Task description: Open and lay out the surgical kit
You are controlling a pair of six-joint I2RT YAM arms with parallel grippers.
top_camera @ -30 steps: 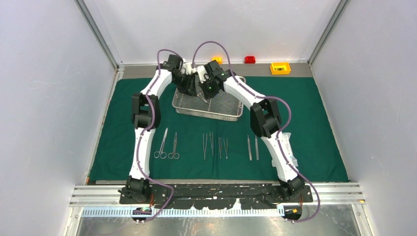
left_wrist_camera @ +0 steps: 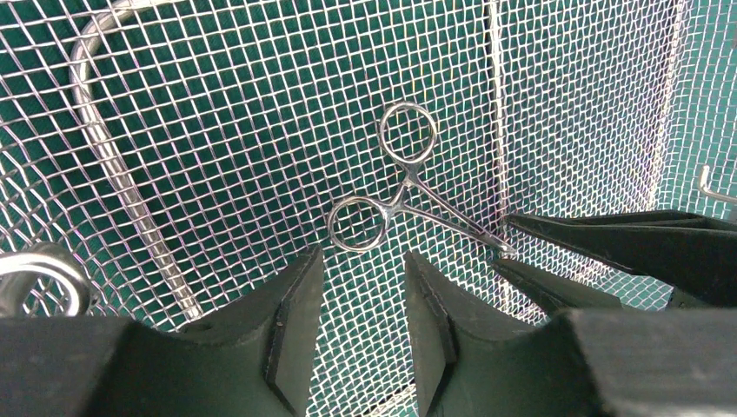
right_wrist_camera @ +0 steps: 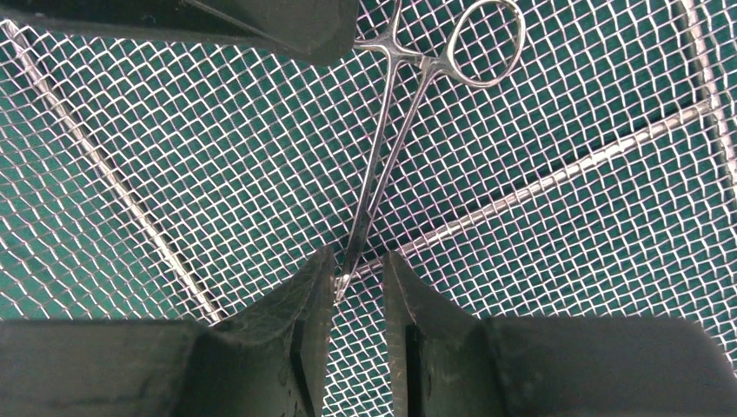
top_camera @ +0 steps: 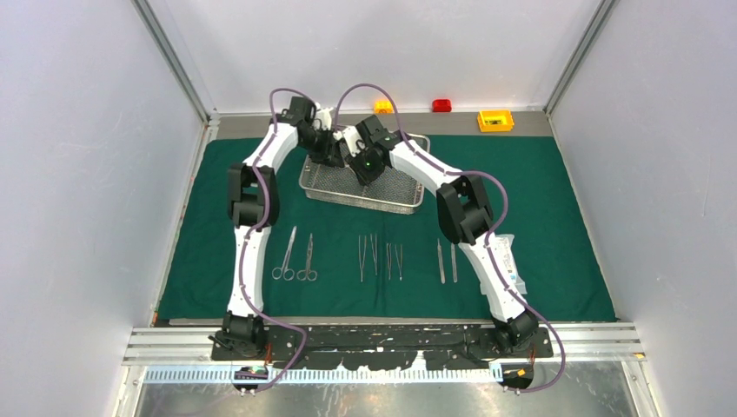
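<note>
One ring-handled instrument, a slim silver clamp point(left_wrist_camera: 395, 207) point(right_wrist_camera: 374, 165), lies on the mesh floor of the wire basket point(top_camera: 395, 207). In the left wrist view my left gripper is over the mesh close to the clamp's finger rings, its fingers apart with nothing between them. My right gripper is at the clamp's tip end. Its fingers are apart, and the tip shows in the gap, though whether they touch it cannot be told. Both grippers are inside the basket in the top view, where the arms largely cover the clamp.
On the green cloth point(top_camera: 530, 191) in front lie two scissors point(top_camera: 308, 261), several tweezers point(top_camera: 362, 259), two slim handles point(top_camera: 441, 261) and a clear packet point(top_camera: 508, 256) partly under the right arm. Yellow point(top_camera: 495, 121) and red point(top_camera: 441, 105) bins stand behind.
The basket has shifted slightly to the left. My right gripper has moved a little left and toward the front; my left gripper has moved slightly left. The laid-out instruments have stayed put.
</note>
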